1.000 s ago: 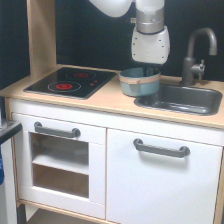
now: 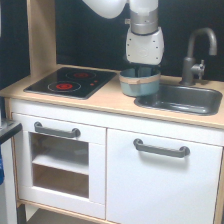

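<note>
The white gripper (image 2: 143,65) hangs at the top centre, above a teal-grey pot (image 2: 139,85) that stands on the wooden counter between the stove and the sink. Its fingers reach down to the pot's rim; whether they are open or shut on it is hard to see.
A black two-burner stove top (image 2: 70,82) lies to the left. The sink (image 2: 185,100) with a grey tap (image 2: 198,52) is to the right. Below are the oven door (image 2: 62,131) and a white cupboard door (image 2: 160,185). The counter's front strip is clear.
The gripper has moved slightly to the left, over the pot. The pot looks to be in about the same place.
</note>
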